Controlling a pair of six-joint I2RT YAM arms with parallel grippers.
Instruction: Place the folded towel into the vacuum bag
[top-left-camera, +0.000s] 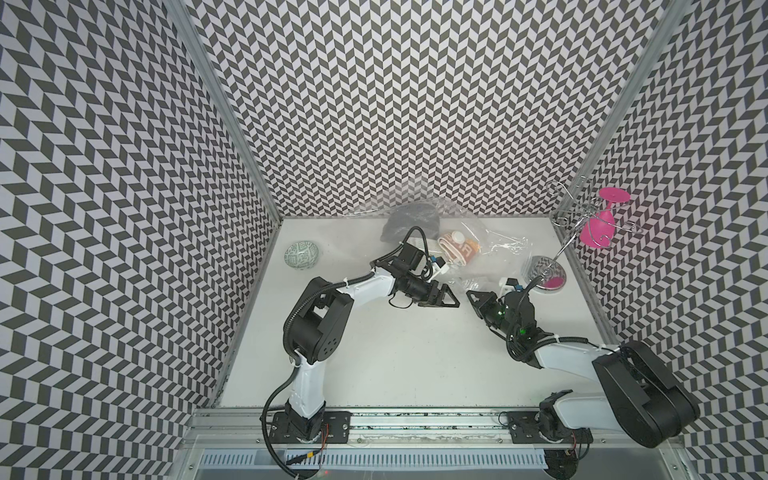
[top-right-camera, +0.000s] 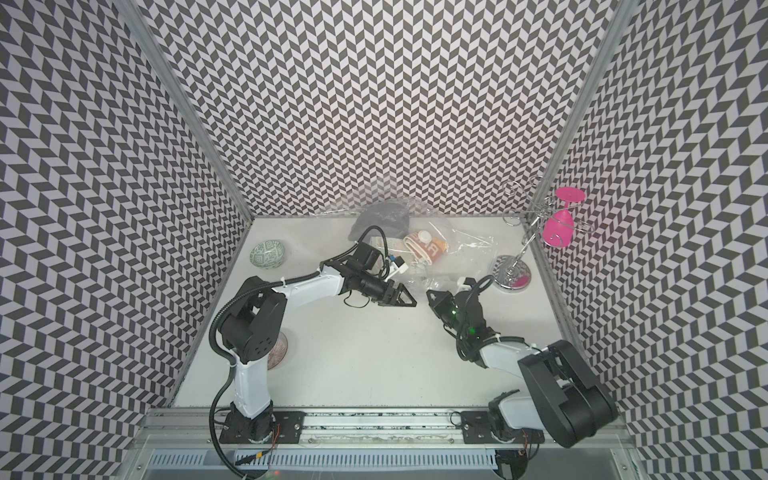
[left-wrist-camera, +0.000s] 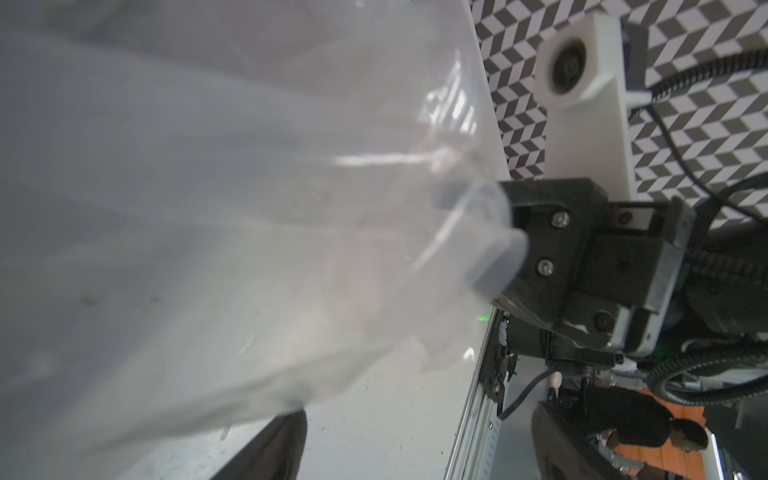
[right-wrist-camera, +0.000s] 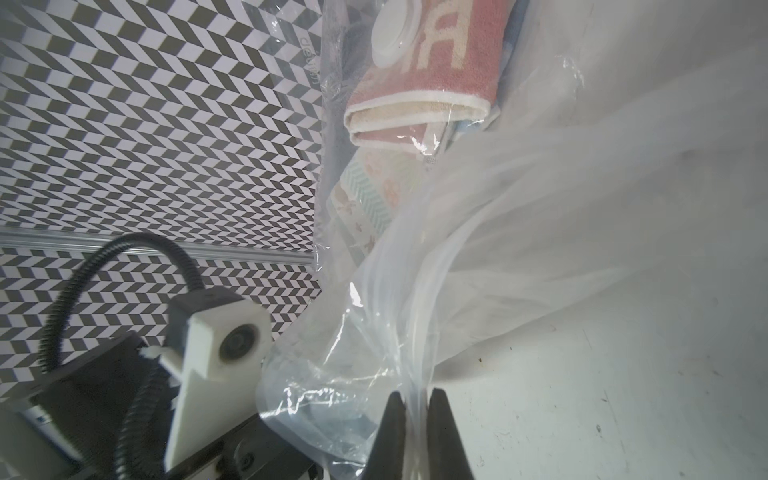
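A clear plastic vacuum bag (top-left-camera: 500, 248) lies at the back middle of the table. The folded orange-and-white towel (top-left-camera: 457, 249) shows through its film, under a white valve (right-wrist-camera: 392, 30). My right gripper is shut on a gathered edge of the bag at its near side. My left gripper (top-left-camera: 448, 299) is open just left of the right one, its fingertips apart; in the left wrist view the film fills most of the scene above its fingers.
A dark grey item (top-left-camera: 409, 217) lies at the back. A green patterned bowl (top-left-camera: 301, 254) is at the left, a chrome stand (top-left-camera: 546, 272) with a pink glass (top-left-camera: 598, 228) at the right. The front middle of the table is clear.
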